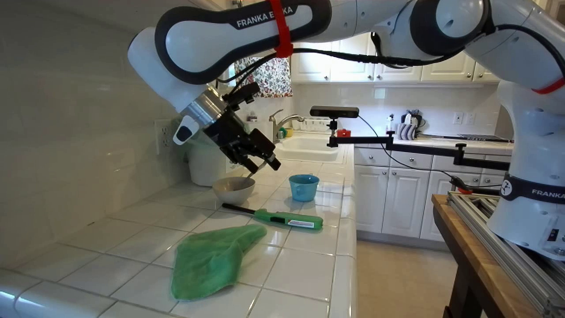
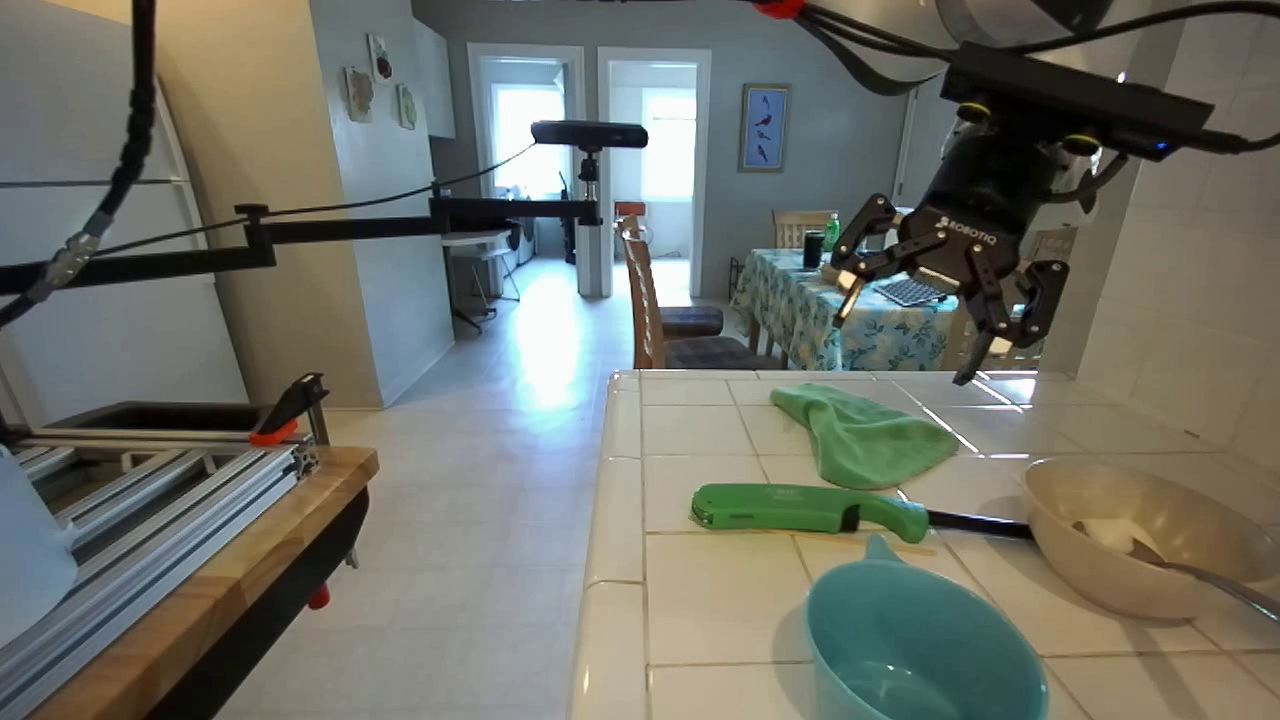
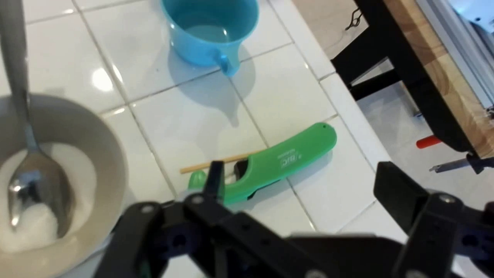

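My gripper (image 2: 912,334) is open above the counter, its two fingers spread and nothing between them. A beige bowl (image 1: 225,190) holds white powder and a metal spoon (image 3: 39,180), whose handle leans out over the rim. Near the bowl stands a turquoise cup (image 1: 304,188) with a small handle. A green lighter (image 2: 798,508) with a black barrel lies flat, its barrel end by the bowl. Beyond the lighter in exterior view 2 is a crumpled green cloth (image 2: 864,438). In the wrist view my fingers hang over the lighter's barrel side, partly hiding it.
A thin tan stick (image 3: 222,162) shows beside the lighter in the wrist view. The tiled wall (image 1: 79,132) borders the counter, with a pale container (image 1: 205,161) behind the bowl. Bare tiles lie around the cloth.
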